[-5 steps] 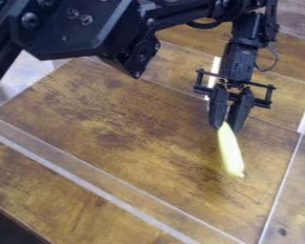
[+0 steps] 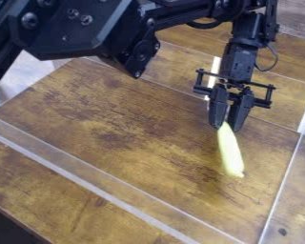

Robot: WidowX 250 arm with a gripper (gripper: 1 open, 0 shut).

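Note:
My black gripper (image 2: 229,122) points down at the right side of the wooden board, shut on the upper end of a long pale yellow object (image 2: 231,152). The object lies lengthwise below the fingertips, its free end toward the front of the board. Whether it rests fully on the wood or is slightly raised at the held end, I cannot tell.
The wooden board (image 2: 104,133) is bare across its middle and left. Clear strips run along its front and right edges. The black arm reaches over the top left of the view.

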